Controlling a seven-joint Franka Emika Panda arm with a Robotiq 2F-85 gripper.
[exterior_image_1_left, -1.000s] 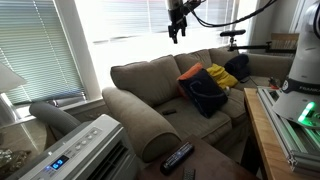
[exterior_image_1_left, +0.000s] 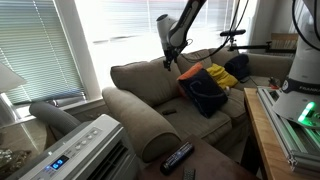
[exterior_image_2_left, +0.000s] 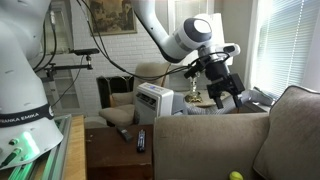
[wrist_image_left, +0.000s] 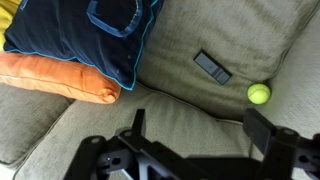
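My gripper is open above the grey couch, with its two dark fingers (wrist_image_left: 138, 122) wide apart and nothing between them. Below it in the wrist view, a dark remote (wrist_image_left: 212, 67) lies on the seat cushion. Just right of that rests a yellow-green tennis ball (wrist_image_left: 259, 93), near the right finger in the image but well below it. Exterior view 2 shows the ball (exterior_image_2_left: 235, 176) at the bottom edge, with the gripper (exterior_image_2_left: 228, 103) high over the couch back. A dark blue pillow (wrist_image_left: 85, 30) and an orange pillow (wrist_image_left: 60, 77) fill the upper left of the wrist view.
A yellow pillow (exterior_image_1_left: 237, 66) sits behind the others on the couch (exterior_image_1_left: 137, 118). In front, a black remote (exterior_image_1_left: 177, 157) lies on a dark brown table (exterior_image_1_left: 215, 165) near a white appliance (exterior_image_1_left: 85, 150). A wooden tabletop (exterior_image_1_left: 275, 140) stands at right.
In exterior view 1, the arm and gripper have come down toward the couch and shifted a little left. The pillows and remotes look unmoved.
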